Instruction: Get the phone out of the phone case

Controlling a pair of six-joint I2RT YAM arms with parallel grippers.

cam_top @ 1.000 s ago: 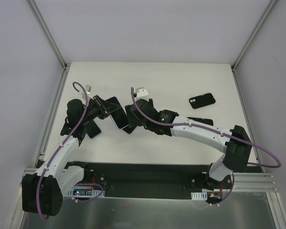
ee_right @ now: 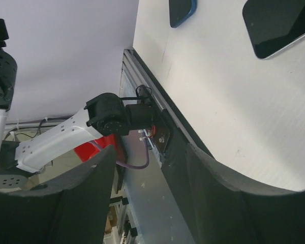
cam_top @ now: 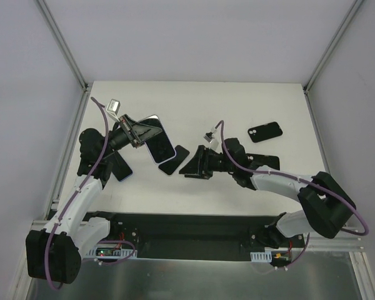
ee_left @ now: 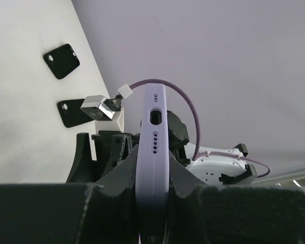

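Observation:
My left gripper is shut on a lavender-edged phone case with a port opening and small round holes along its end. From above, the dark face of the held case tilts over the table; whether a phone sits inside I cannot tell. To the right of it, my right gripper stands apart, fingers spread with empty space between them. A dark glossy phone with a silver edge lies on the table between the two grippers.
Two dark cases with camera openings lie at the table's right side. A dark blue-edged phone-shaped object lies near the left arm. Clear white table stretches along the back.
My right gripper has pulled away from the held case, moving to the right and toward the front. The left gripper and its case have shifted slightly.

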